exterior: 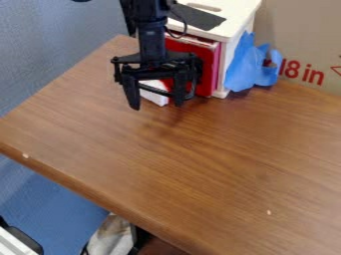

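Observation:
My black gripper (158, 86) hangs low at the back of the wooden table (160, 169), in front of a small white box-like unit (229, 22) with red parts (202, 80). A white piece (154, 94) sits low behind the gripper's frame, by the red part. The gripper's fingers are dark and overlap the unit, so whether they are open or holding anything is unclear.
A crumpled blue item (249, 63) lies to the right of the unit, against a cardboard panel (304, 40) with red printing. The front and right of the table are clear. A blue padded surface lies left of the table.

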